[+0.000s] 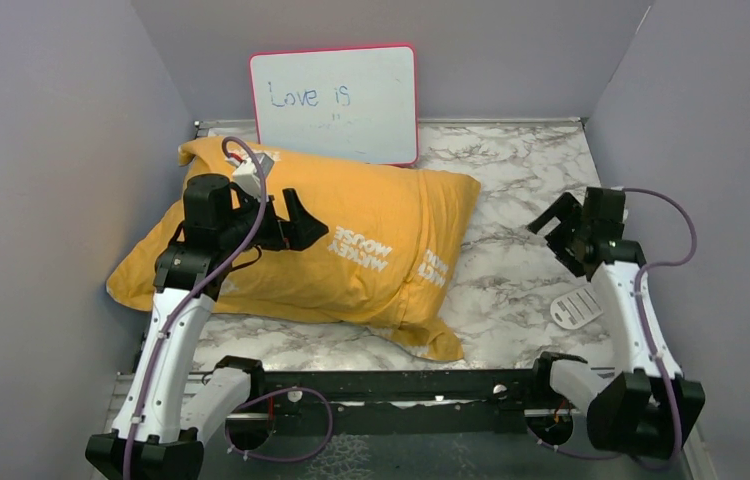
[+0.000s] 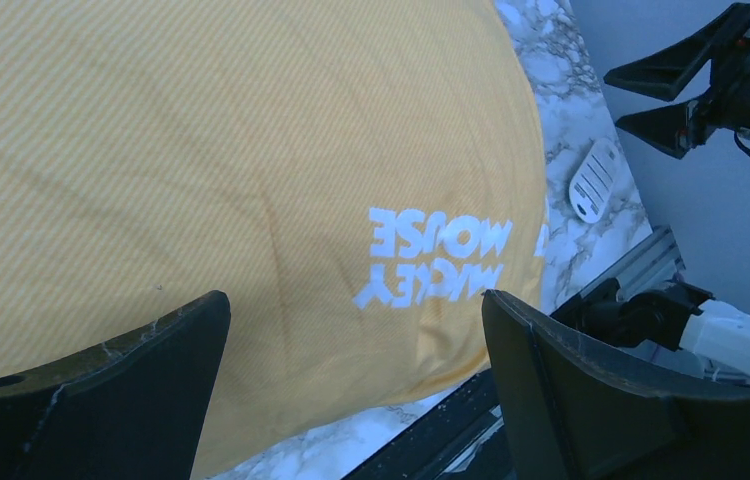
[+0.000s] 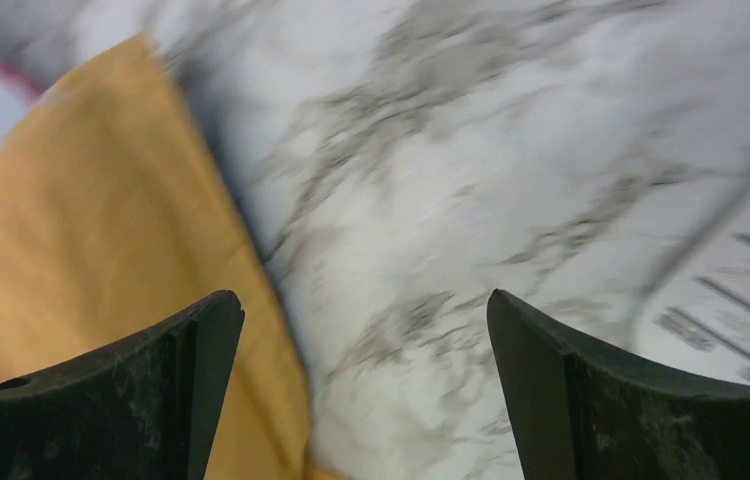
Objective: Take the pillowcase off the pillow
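A yellow pillowcase (image 1: pixel 351 280) with white "Mickey Mouse" lettering lies over the left and middle of the table; the pillow itself is hidden inside it. Above its middle hovers my left gripper (image 1: pixel 308 222), open and empty, and the left wrist view shows the yellow cloth (image 2: pixel 281 200) below its spread fingers. My right gripper (image 1: pixel 549 244) is open over bare marble, well to the right of the pillowcase. In the blurred right wrist view, the pillowcase's right end (image 3: pixel 151 260) shows at the left, apart from the fingers.
A white oval card with slots (image 1: pixel 576 308) lies near the right front of the table. Behind the pillow leans a whiteboard (image 1: pixel 336 105) with a red frame. Marble tabletop (image 1: pixel 511 180) is free between the pillowcase and the right arm.
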